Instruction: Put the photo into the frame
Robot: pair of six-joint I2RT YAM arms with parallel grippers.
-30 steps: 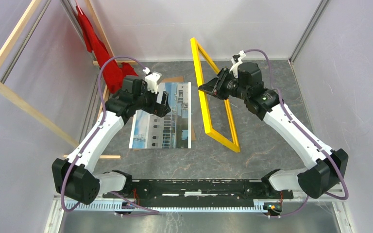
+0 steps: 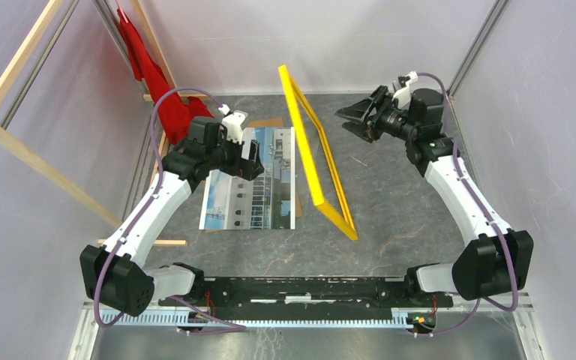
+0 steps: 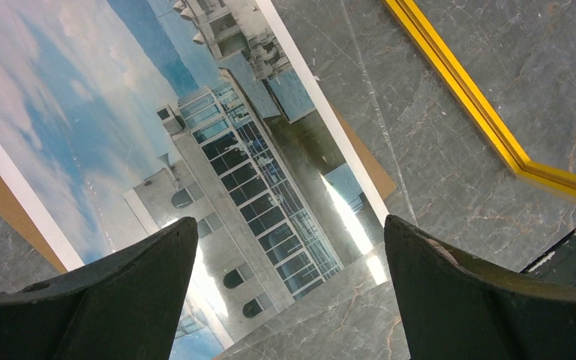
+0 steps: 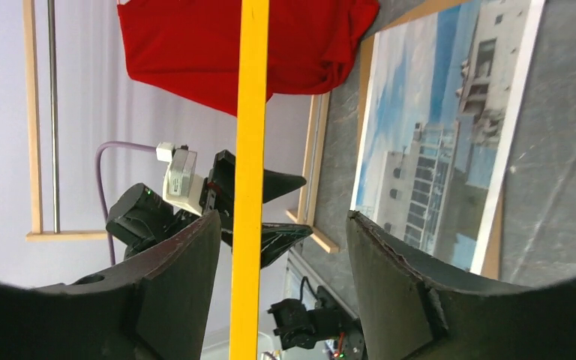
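Observation:
The photo (image 2: 270, 202), a building under a blue sky, lies flat on the floor over a brown board (image 2: 266, 122), whose edges stick out around it. Beside its right edge the yellow frame (image 2: 308, 146) stands on edge, tilted up toward the left and touched by neither gripper. To the right of the frame, my right gripper (image 2: 354, 120) is apart from it, fingers parted; in the right wrist view a yellow bar (image 4: 249, 172) crosses beyond the fingertips. My left gripper is open above the photo, with nothing between its fingers.
A red cloth (image 2: 161, 82) hangs from a wooden rack (image 2: 41, 165) on the left and reaches the floor near the photo. Bare grey floor (image 2: 397, 210) lies right of the frame. Walls close in the sides and back.
My right gripper was at the frame's upper bar; it has opened and drawn back to the right. The frame has tipped toward the left. The left arm and photo are unmoved.

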